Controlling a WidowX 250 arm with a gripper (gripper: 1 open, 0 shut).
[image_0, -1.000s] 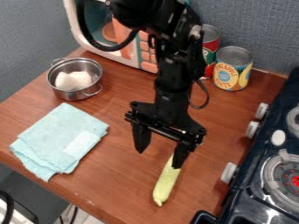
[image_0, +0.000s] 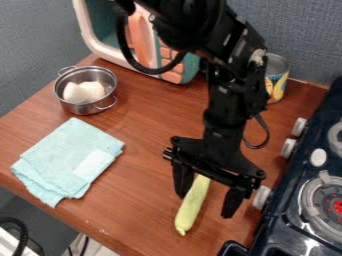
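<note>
My black gripper (image_0: 206, 190) hangs low over a pale yellow, elongated object (image_0: 190, 210), like a corn cob or banana, lying on the wooden table. Its two fingers stand apart on either side of that object's upper end, which is partly hidden beneath the gripper. The fingers look open; whether they touch the object I cannot tell.
A folded light-blue cloth (image_0: 67, 160) lies left, with a steel pot (image_0: 107, 103) holding a white item behind it. A stove (image_0: 305, 215) borders the right. A can (image_0: 275, 78) and a microwave-like box (image_0: 104, 30) stand at the back.
My gripper has moved rightward and down toward the front, over the yellow object's upper end. The arm now hides more of the cans at the back.
</note>
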